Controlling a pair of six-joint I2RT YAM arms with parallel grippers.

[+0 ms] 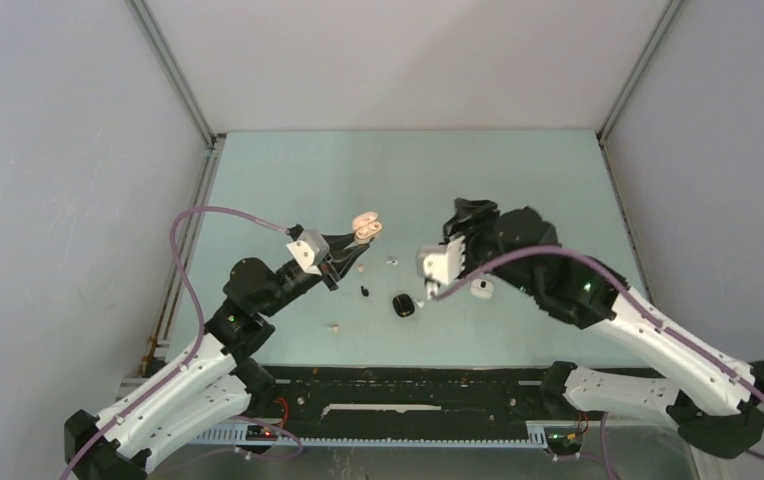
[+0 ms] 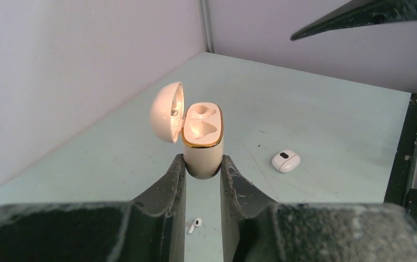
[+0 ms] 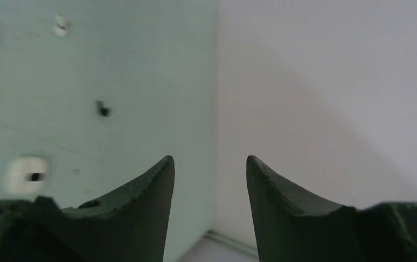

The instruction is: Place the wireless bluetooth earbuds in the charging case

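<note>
My left gripper is shut on the pink charging case (image 2: 203, 159), held upright with its lid (image 2: 165, 112) open; its two wells look empty in the left wrist view. From above, the case (image 1: 367, 231) is over the middle-left of the table. My right gripper is open, with nothing between its fingers, apart from the case and to its right. A small white earbud (image 2: 194, 226) lies on the table below the left gripper. The right wrist view is blurred.
The table (image 1: 358, 170) holds a black case (image 1: 404, 305), a white case (image 1: 481, 289) and several small pieces, some black, some white. The back of the table is clear.
</note>
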